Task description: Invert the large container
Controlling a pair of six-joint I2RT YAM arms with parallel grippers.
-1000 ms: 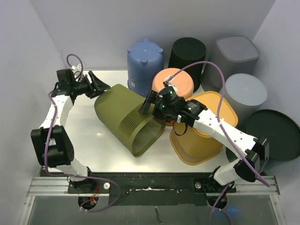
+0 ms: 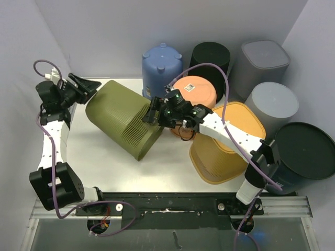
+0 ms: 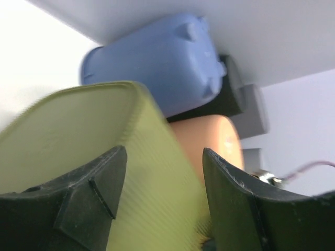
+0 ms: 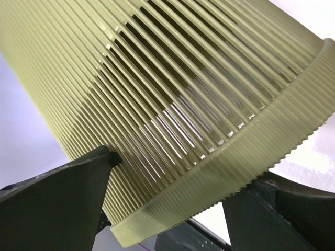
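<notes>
The large olive container [image 2: 118,115] lies tilted on its side on the white table, closed end toward upper left. My left gripper [image 2: 86,86] is beside that end, fingers apart; in the left wrist view its fingers straddle the blurred edge of the container [image 3: 157,219], contact unclear. My right gripper [image 2: 157,110] is at the other end; in the right wrist view its fingers are apart at the ribbed rim [image 4: 209,178], one pressed against the ribs. Whether it grips the rim I cannot tell.
Blue [image 2: 162,70], black [image 2: 209,63], peach [image 2: 193,91], grey and white containers crowd the back and right, with a yellow one [image 2: 220,162] right of the olive container. The table's front left [image 2: 94,167] is clear.
The olive container has shifted left and up in the top view. My left gripper has moved left and up, and my right gripper has moved left with the container's end.
</notes>
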